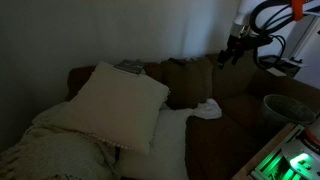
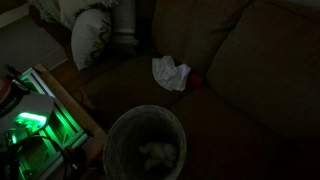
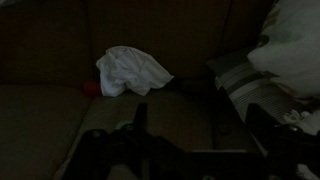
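A crumpled white cloth (image 1: 208,109) lies on the seat of a brown couch, close to the backrest. The second exterior view also has this cloth (image 2: 170,74), with a small dark red thing (image 2: 195,79) at its side. Seen from the wrist, the cloth (image 3: 130,70) is ahead and to the left, and the red thing (image 3: 92,88) is partly covered by it. My gripper (image 1: 230,58) is raised well above the couch, apart from the cloth. Its dark fingers (image 3: 139,118) are spread open at the bottom of the wrist view, nothing between them.
A round bin (image 2: 112,128) with pale crumpled stuff (image 2: 158,154) inside stands before the couch. Large pale pillows (image 1: 115,104) fill the couch's left part. A striped cushion (image 3: 240,82) is at right in the wrist view. The light is very dim.
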